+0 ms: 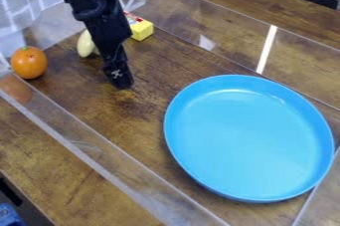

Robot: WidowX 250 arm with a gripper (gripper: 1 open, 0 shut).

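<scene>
My black gripper reaches down from the top left to just above the wooden surface, left of centre. Its fingertips are dark and small, so I cannot tell whether they are open or shut. Behind it lie a pale yellow object, partly hidden, and a yellow box. An orange fruit sits to its left. A large blue plate fills the lower right.
Clear plastic walls edge the wooden area on several sides. The wood between the gripper and the plate, and at the lower left, is bare.
</scene>
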